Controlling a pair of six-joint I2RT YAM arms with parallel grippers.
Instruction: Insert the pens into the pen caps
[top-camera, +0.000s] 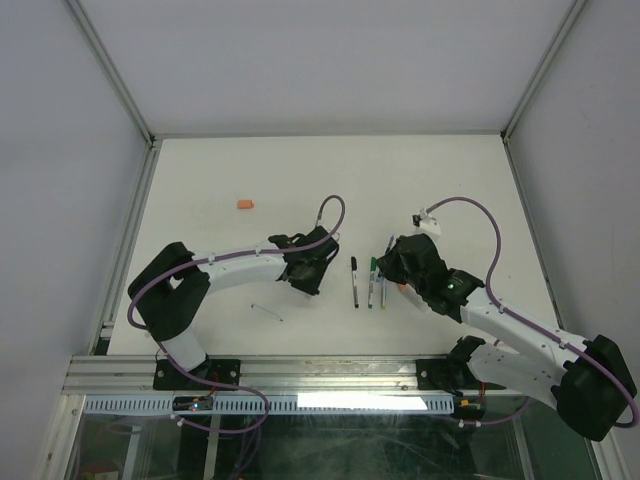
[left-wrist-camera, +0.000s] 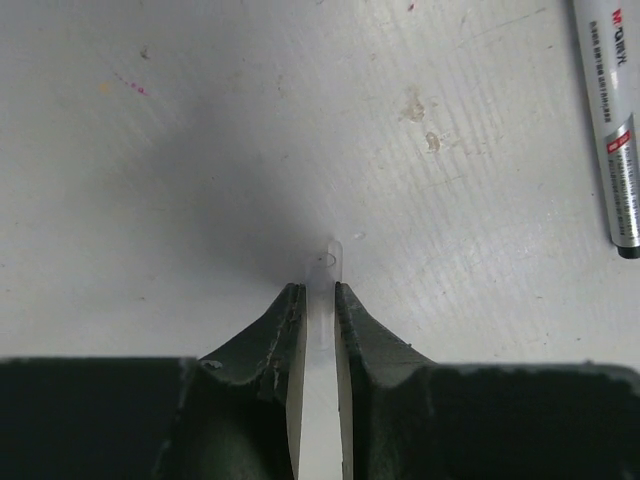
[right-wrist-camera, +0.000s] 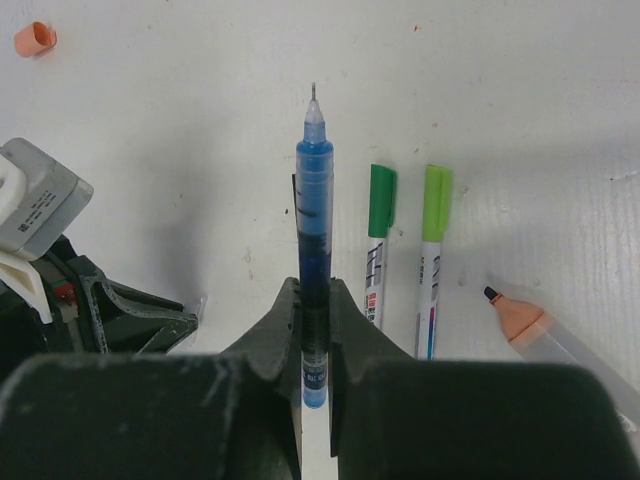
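Observation:
A small clear cap (left-wrist-camera: 321, 280) sits between the fingertips of my left gripper, which is shut on it close above the white table. In the right wrist view, my right gripper is shut on a blue pen (right-wrist-camera: 314, 220), its thin metal tip bare and pointing away from the fingers. From above, the left gripper (top-camera: 316, 290) is low over the table, left of the black-and-white marker (top-camera: 354, 282). The right gripper (top-camera: 384, 262) is on the far side of that marker, so pen and cap are well apart.
A green-capped marker (right-wrist-camera: 376, 240) and a light-green-capped marker (right-wrist-camera: 430, 255) lie near the right gripper, with an orange-tipped marker (right-wrist-camera: 550, 340) beside them. An orange cap (top-camera: 245, 204) lies far left. A thin clear piece (top-camera: 267, 312) lies front left. The back of the table is clear.

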